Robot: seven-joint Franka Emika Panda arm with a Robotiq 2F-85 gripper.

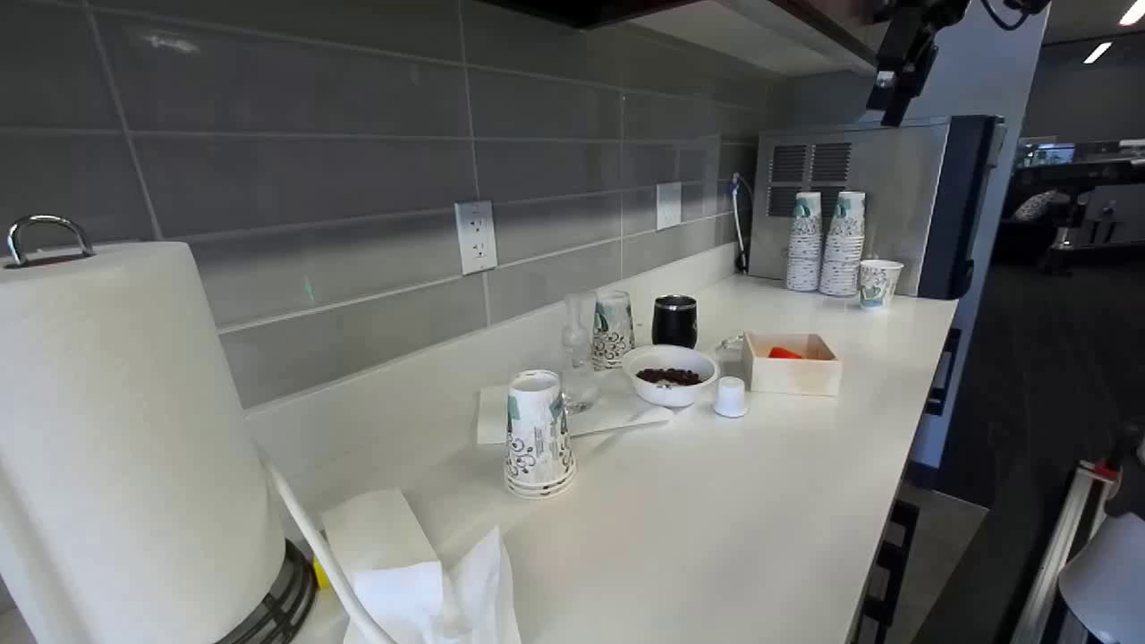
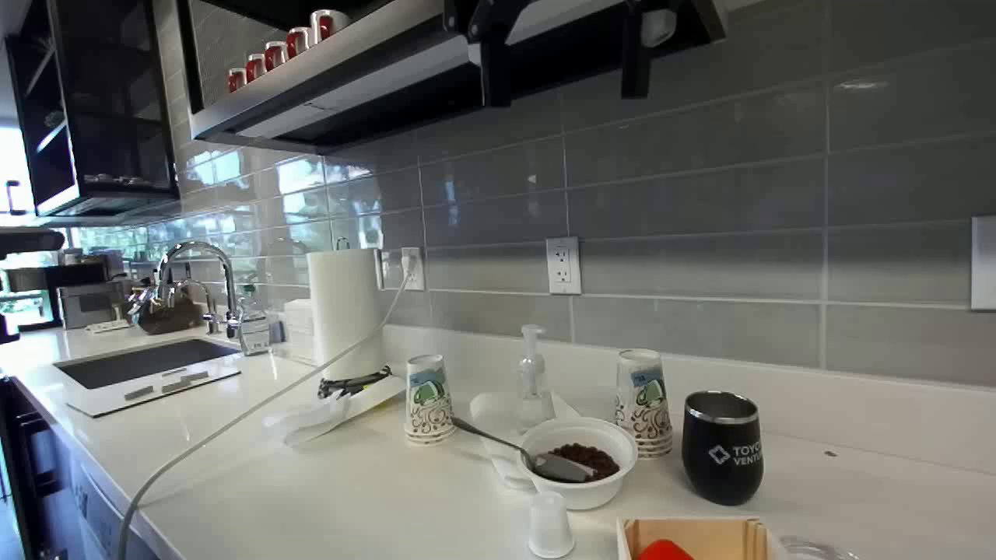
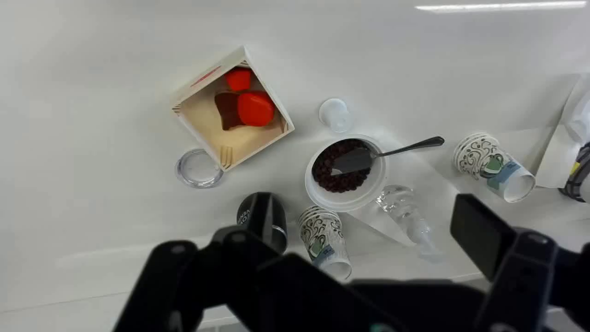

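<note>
High above the counter, my gripper (image 2: 565, 89) stands open, its two fingers wide apart and nothing between them. From the wrist view it looks down on a white bowl (image 3: 314, 191) of dark beans (image 3: 337, 180), with a dark-handled spatula (image 3: 412, 147) resting in it. A wooden box (image 3: 207, 138) holds red pieces (image 3: 255, 108). Beside the bowl is a small white cup (image 3: 336, 115), upside down. A black tumbler (image 2: 721, 453) stands on the bowl's other side, partly behind my finger in the wrist view. Its clear lid (image 3: 199, 168) appears to be the round piece near the box.
Stacked paper cups (image 2: 429, 401) and another stack (image 2: 644, 401) flank a clear pump bottle (image 2: 532, 378). Taller cup stacks (image 1: 843, 241) are by the steel machine. A shelf (image 2: 373, 70) hangs near the gripper. The front counter is largely clear, except for a white cable (image 2: 252, 411).
</note>
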